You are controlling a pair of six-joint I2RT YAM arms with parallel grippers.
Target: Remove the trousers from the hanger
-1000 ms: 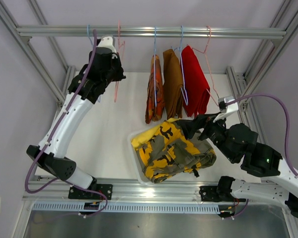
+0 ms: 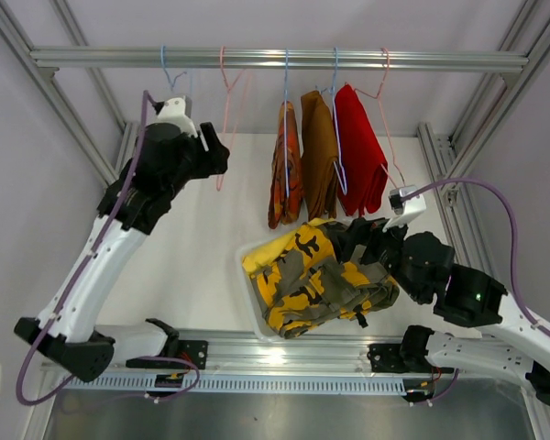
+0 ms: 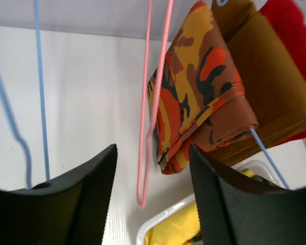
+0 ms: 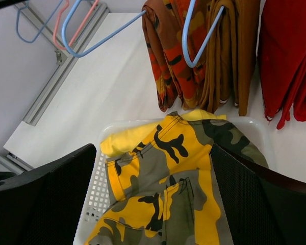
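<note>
Orange camouflage trousers [image 2: 284,170], brown trousers [image 2: 317,147] and red trousers [image 2: 357,151] hang on hangers from the rail. My left gripper [image 2: 211,151] is at upper left beside an empty pink hanger [image 3: 155,102]; in the left wrist view its fingers are apart, with that hanger seen between and beyond them. My right gripper [image 2: 357,243] stands open above yellow-grey camouflage cloth [image 4: 173,153] lying with yellow cloth [image 4: 117,140] in a white basket [image 4: 245,123].
The metal rail [image 2: 247,57] spans the top, with empty blue and pink hangers [image 3: 41,102] on the left. The white board is bare left of the basket. Frame posts line both sides.
My left arm has moved left and lower in the top view, away from the rail. My right gripper has shifted slightly downward.
</note>
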